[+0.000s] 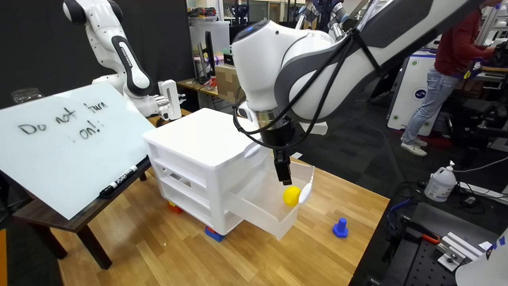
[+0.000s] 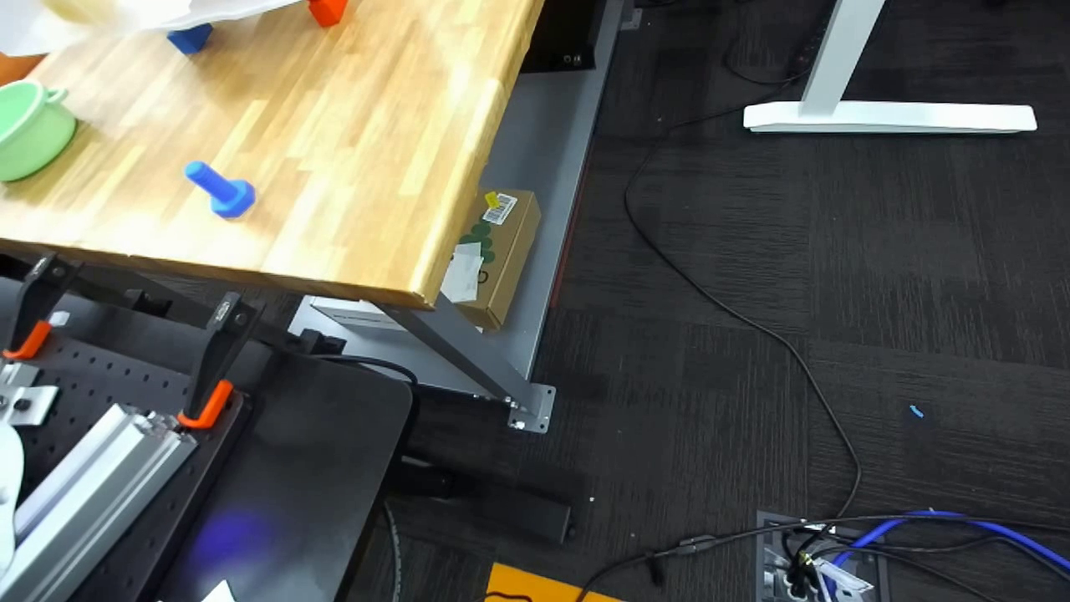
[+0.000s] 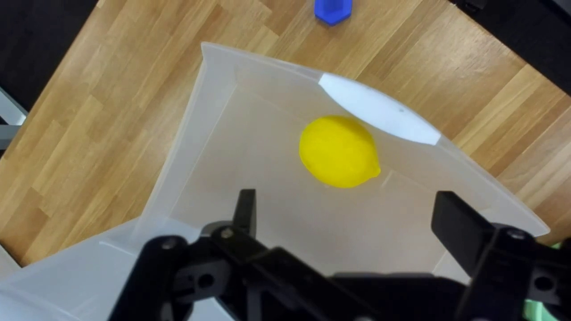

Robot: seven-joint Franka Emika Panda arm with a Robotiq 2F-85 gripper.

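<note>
A yellow lemon [image 3: 340, 152] lies on the floor of a pulled-out translucent drawer [image 3: 257, 139], close to its front wall and white handle [image 3: 380, 109]. My gripper is open, its two black fingers wide apart with nothing between them. In the wrist view the lemon appears just beyond the fingertips. From the first exterior view, the gripper [image 1: 286, 183] hangs over the drawer [image 1: 259, 214], above and slightly to the left of the lemon [image 1: 291, 196]. The drawer belongs to a white cabinet [image 1: 204, 138].
A blue bolt-shaped piece [image 1: 340, 228] stands on the wooden table [image 1: 304, 257] in front of the drawer. A tilted whiteboard [image 1: 71, 143] stands left of the cabinet. In the second exterior view, a green pot [image 2: 35, 135] is at the table's left.
</note>
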